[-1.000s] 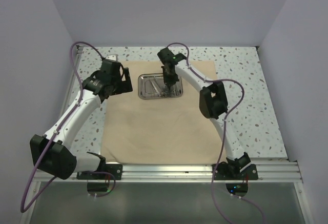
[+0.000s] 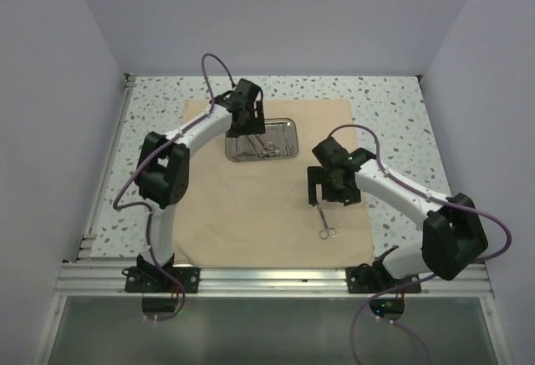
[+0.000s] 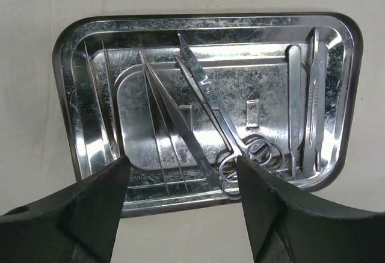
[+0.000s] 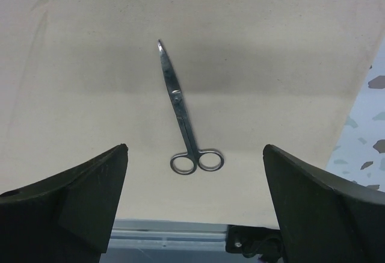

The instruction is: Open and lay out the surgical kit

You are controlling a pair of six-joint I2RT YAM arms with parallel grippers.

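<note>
The metal tray (image 2: 236, 154) lies at the back middle of the cloth, with several instruments in it. In the left wrist view it holds tweezers (image 3: 180, 124), scissors (image 3: 210, 94) and slim handles (image 3: 293, 94) at the right. My left gripper is above the tray, its fingers apart with nothing held between them. One pair of scissors (image 4: 178, 106) lies alone on the cloth, handles toward the front edge. Over it stands my right gripper, wide open and holding nothing.
A beige cloth (image 2: 242, 223) covers the middle of the speckled table (image 2: 401, 123). Its left and middle areas are bare. A metal rail (image 2: 276, 275) runs along the front edge.
Scissors went with my right gripper from the tray to the front right and now lie released on the cloth. My left gripper moved right, from beside the tray to over it, and narrowed.
</note>
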